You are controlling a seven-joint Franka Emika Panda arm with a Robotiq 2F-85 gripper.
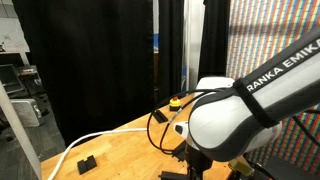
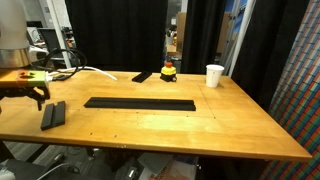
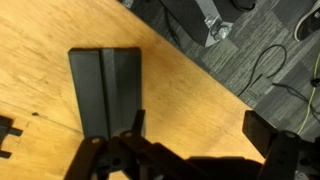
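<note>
In the wrist view, my gripper stands open with wide-apart fingers and bare tabletop between them. A dark flat block (image 3: 106, 90) with a lengthwise seam lies on the wood close to the left finger. From the other side, exterior view 2 has my gripper (image 2: 38, 98) at the table's left end, just above and beside that dark block (image 2: 53, 116). A long black strip (image 2: 140, 103) lies across the middle of the table. The arm covers much of the table in exterior view 1.
Toward the back of the table are a white cup (image 2: 214, 76), a yellow-and-red object (image 2: 168, 71) and a flat black item (image 2: 141, 76). A small black piece (image 1: 87, 164) lies near a white cable (image 1: 100, 134). The right side of the table (image 2: 245, 115) is clear.
</note>
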